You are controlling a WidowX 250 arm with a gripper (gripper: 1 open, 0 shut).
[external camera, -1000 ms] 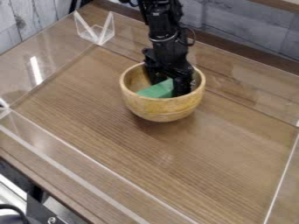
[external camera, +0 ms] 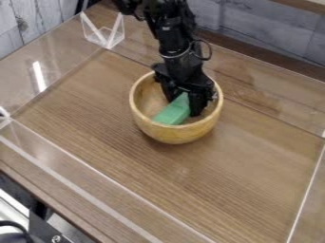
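Note:
A wooden bowl sits on the wooden table, a little above the middle of the view. Inside it lies a green object, partly under my black gripper, which reaches down into the bowl from the top of the view. The fingers are dark and crowded, partly covering the green object; I cannot make out exactly how they stand on it.
The table is clear to the left, right and front of the bowl. A dark gap and cables show at the lower left corner. A clear plastic V-shaped stand sits at the table's upper left, and the table's edge runs along the top right.
The bowl and green object have shifted slightly from earlier, with the bowl's rim and the green object now sitting a bit differently under the gripper, which stays inside the bowl.

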